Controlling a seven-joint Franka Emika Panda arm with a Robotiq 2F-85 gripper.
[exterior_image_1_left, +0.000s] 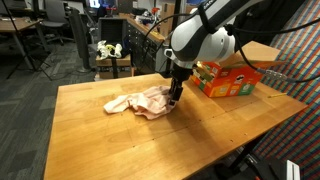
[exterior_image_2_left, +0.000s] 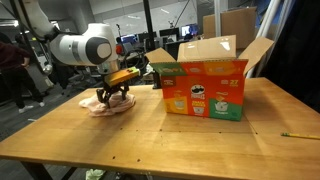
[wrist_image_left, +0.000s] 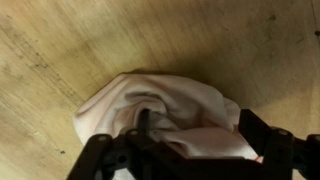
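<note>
A pale pink cloth (exterior_image_1_left: 145, 102) lies crumpled on the wooden table. My gripper (exterior_image_1_left: 174, 97) points down at the cloth's right end in exterior view 1. In the wrist view, the gripper has its dark fingers (wrist_image_left: 145, 127) apart, with raised folds of the cloth (wrist_image_left: 175, 100) in the space between them. No firm pinch on the fabric shows. From exterior view 2, the cloth (exterior_image_2_left: 108, 103) sits low on the tabletop beneath the arm, and the fingertips are hard to make out against it.
An open cardboard box with red and green sides (exterior_image_2_left: 205, 92) stands beside the arm. A pencil (exterior_image_2_left: 300, 136) lies at the far right in exterior view 2. Bare wooden table (exterior_image_1_left: 90, 145) stretches in front of the cloth.
</note>
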